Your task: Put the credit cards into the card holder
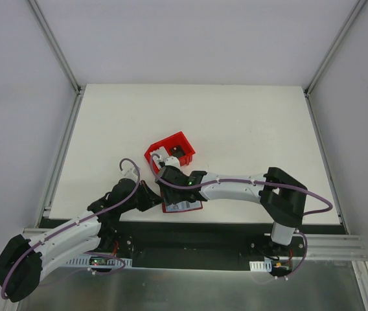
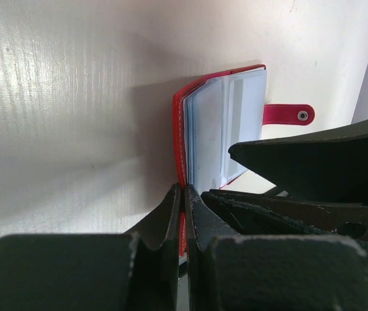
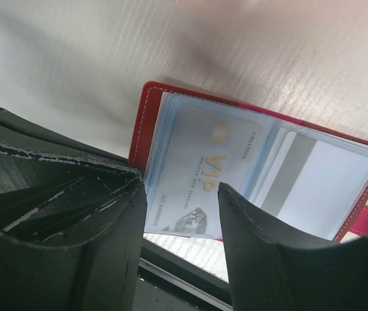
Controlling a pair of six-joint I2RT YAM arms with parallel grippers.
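The red card holder (image 1: 190, 207) lies open on the table, showing clear sleeves; a card printed "VIP" (image 3: 197, 168) sits in one sleeve, and a white card (image 3: 313, 188) in the other. My left gripper is shut at the holder's red edge (image 2: 179, 129); whether that edge is between the fingertips is unclear. My right gripper has its fingers apart over the VIP card's sleeve, close beside the left gripper, with nothing visible held. In the top view both grippers partly hide the holder.
A red tray (image 1: 177, 138) with white and dark items stands just behind the arms. The white table (image 1: 249, 123) is clear at the back and sides. Its front edge runs close below the holder.
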